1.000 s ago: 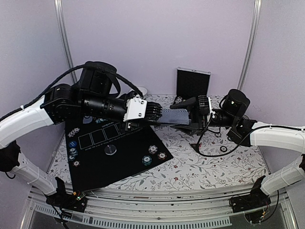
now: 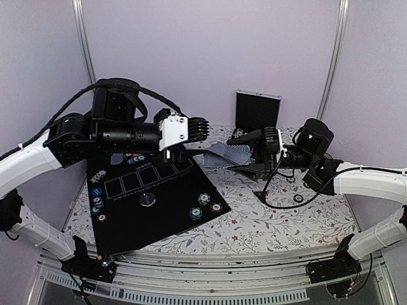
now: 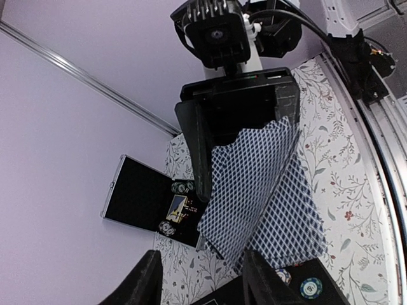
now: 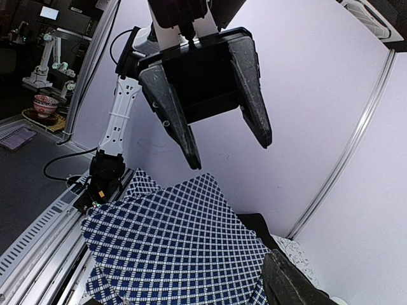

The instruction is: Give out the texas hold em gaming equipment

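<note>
Blue-and-white checked playing cards [image 3: 254,184] are held up between the spread fingers of my right gripper [image 2: 245,160], tilted against each other rather than squared. One finger [image 4: 280,279] of that gripper touches the cards' edge in the right wrist view. My left gripper [image 2: 202,141] is open just left of the cards, apart from them, its fingers [image 3: 143,279] empty. On the left lies the black poker mat [image 2: 159,219], with a silver round button [image 2: 147,199] and several chip stacks [image 2: 196,213] on it.
A black open case [image 2: 257,109] stands against the back wall, with chips and a printed card [image 3: 177,208] in it. A loose ring-like piece [image 2: 298,198] lies right on the floral table [image 2: 280,229]. The front middle of the table is clear.
My left gripper has drawn back to the left, away from the cards. The cards now hang tilted and spread where they were more level. The right arm has stayed in place.
</note>
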